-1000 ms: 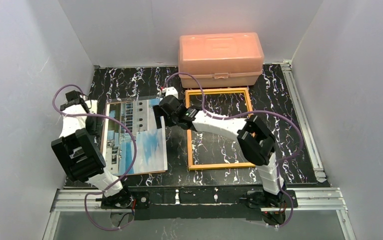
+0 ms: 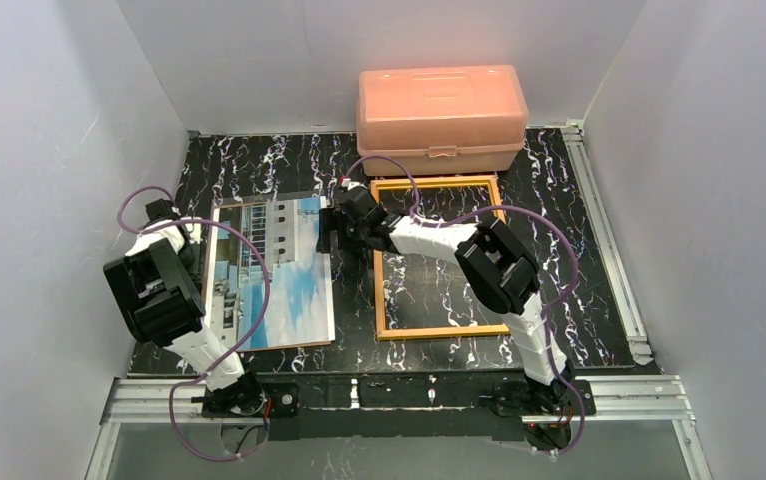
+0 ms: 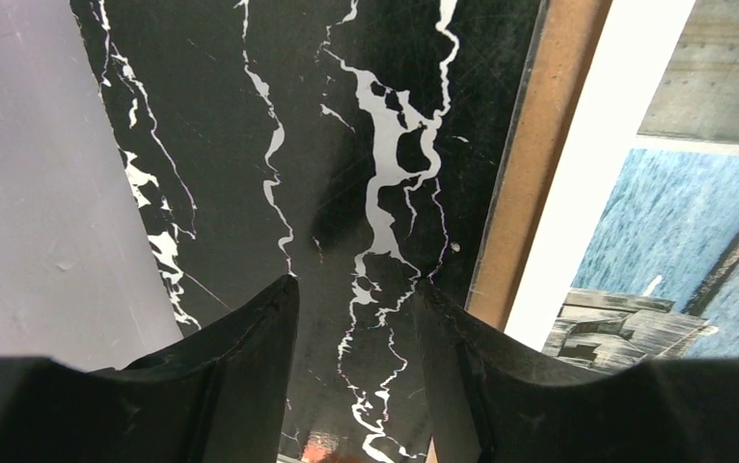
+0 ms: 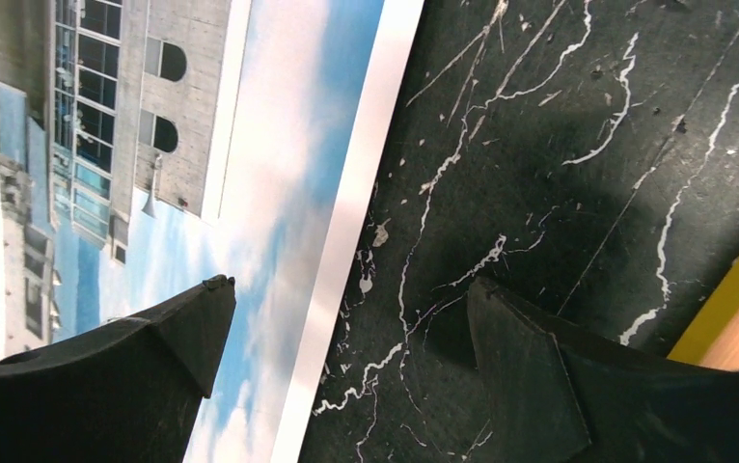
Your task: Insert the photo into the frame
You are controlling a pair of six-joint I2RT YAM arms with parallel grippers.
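The photo [image 2: 294,285], a blue and white building print with a brown backing board and clear sheet edges, lies flat on the left of the table. To its right lies the empty yellow frame [image 2: 439,333]. My left gripper is part open at the photo's left edge, its right finger close beside the brown board [image 3: 506,280] and only bare table in the gap. Over the photo's right white edge [image 4: 332,241], my right gripper stands open, one finger above the picture and the other over black table. Neither gripper holds anything.
A pink box [image 2: 444,115] stands behind the frame. The grey left wall [image 3: 38,193] is close to my left gripper. Between photo and frame runs a strip of clear black table [image 2: 354,310].
The left gripper has come down and inward toward the photo's left edge. My right gripper has shifted slightly right and lower along the photo's right edge. Photo and frame stay in place.
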